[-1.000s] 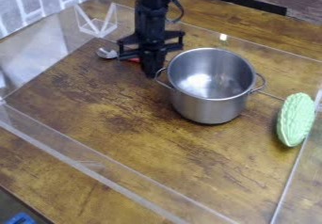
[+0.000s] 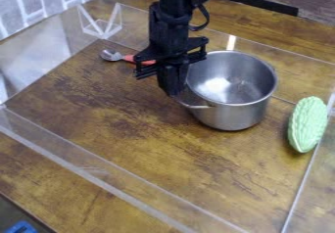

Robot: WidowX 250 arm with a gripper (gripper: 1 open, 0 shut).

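Note:
My black gripper [image 2: 171, 78] hangs at the left rim of a steel pot [image 2: 233, 98], its fingertips low by the pot's side handle. It looks shut; whether anything thin is between the fingers is hard to tell. A red-handled utensil with a metal head [image 2: 113, 55] lies behind the gripper, partly hidden by it.
A pale green corn-shaped object [image 2: 307, 122] lies at the right. The wooden table [image 2: 98, 149] is clear at the front and left, inside transparent walls. A blue object sits at the bottom left corner.
The gripper has moved toward the front and lower, against the pot's left side. The pot appears to have shifted slightly to the right.

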